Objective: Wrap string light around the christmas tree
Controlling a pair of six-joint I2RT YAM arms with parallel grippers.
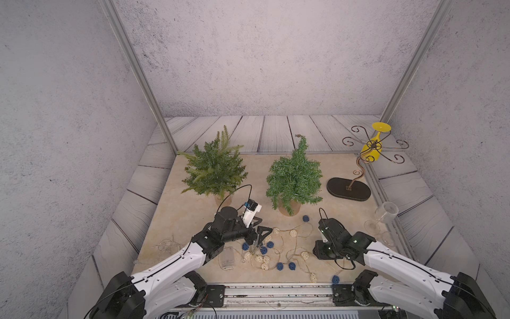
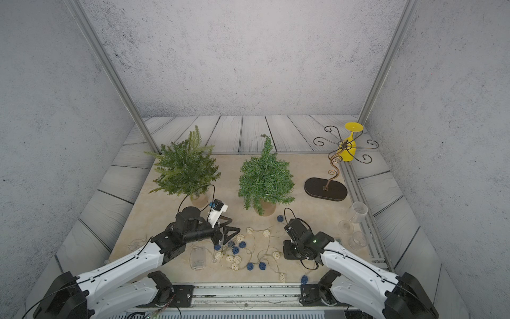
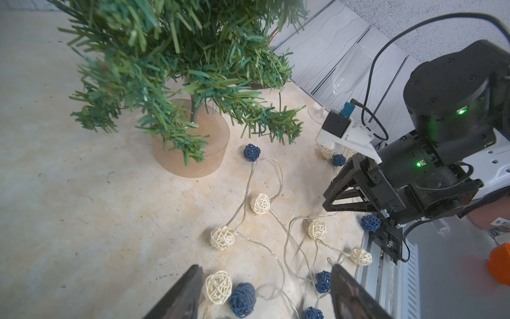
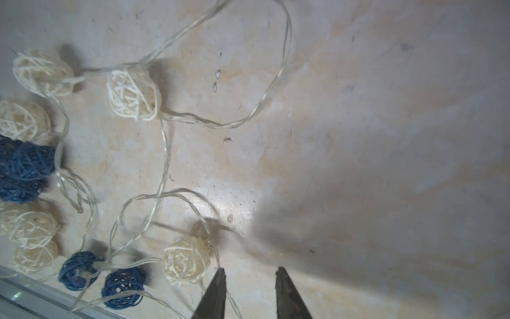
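Observation:
The middle green tree (image 1: pixel 293 178) stands on a round base, with a second tree (image 1: pixel 212 167) to its left. The string light, white balls (image 3: pixel 223 237) and blue balls (image 3: pixel 242 299) on clear wire, lies loosely on the table in front of the middle tree. My left gripper hangs open over the balls, in front of that tree. My right gripper is open low over the table at the right, just beside a white ball (image 4: pixel 185 260) and the wire, with nothing between its fingers.
A scrolled metal stand (image 1: pixel 348 188) and a yellow vessel (image 1: pixel 370 151) are at the back right. Clear glassware (image 1: pixel 386 211) stands on the right edge. A clear case (image 1: pixel 227 257) lies at the front left. The table (image 1: pixel 170 212) has some free room at the left.

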